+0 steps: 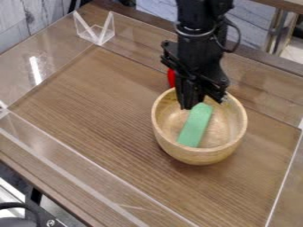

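A wooden bowl (225, 146) sits on the table at the right of centre, holding a green oblong object (194, 129). My black gripper (187, 96) hangs just over the bowl's back-left rim; its fingertips look close together, and nothing shows clearly between them. A red object (172, 80) lies behind the bowl, mostly hidden by the gripper.
The wooden table (83, 124) is largely clear to the left and front of the bowl. A clear plastic item (95, 28) stands at the back left. The table's back edge runs behind the arm.
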